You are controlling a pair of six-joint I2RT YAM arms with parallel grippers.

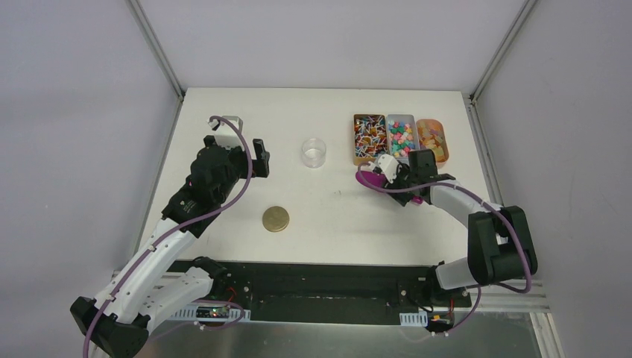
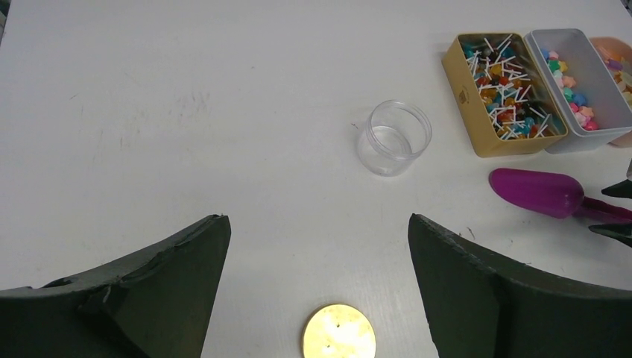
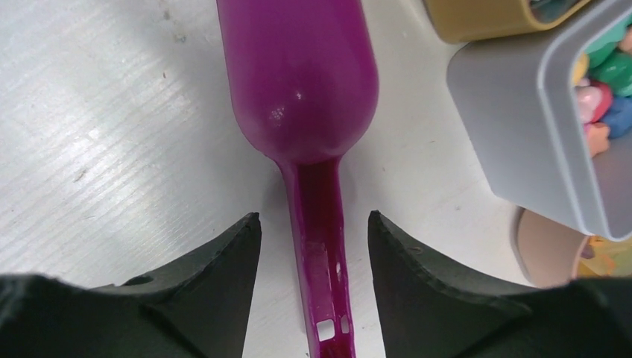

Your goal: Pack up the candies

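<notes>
A magenta scoop (image 2: 535, 190) lies on the table below three candy boxes: a gold box of lollipops (image 1: 370, 136), a grey box of small colourful candies (image 1: 401, 134) and an orange box (image 1: 432, 138). My right gripper is open over the scoop's handle (image 3: 317, 224), a finger on either side. A clear empty jar (image 2: 393, 138) stands left of the boxes, and a round gold lid (image 2: 339, 332) lies nearer the front. My left gripper hangs open at the left, nothing between its fingers.
The back left of the white table (image 1: 328, 239) is bare. The boxes stand side by side at the back right, close to my right gripper.
</notes>
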